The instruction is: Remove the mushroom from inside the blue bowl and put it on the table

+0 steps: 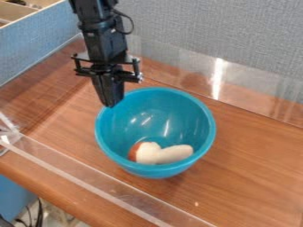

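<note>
The blue bowl (203, 120) stands upright on the wooden table. In its bottom lies the mushroom (144, 152), a pale piece with a reddish side, touching a longer whitish object (175, 153). My black gripper (110, 103) points down at the bowl's far left rim, above and away from the mushroom. Its fingers look close together, but dark parts overlap and I cannot tell how far apart they are. Nothing from the bowl shows in them.
Bare table (254, 164) lies to the bowl's right, with more free wood (53, 111) at the left. A clear low barrier (89, 182) runs along the front edge. A grey wall (225, 40) closes off the back.
</note>
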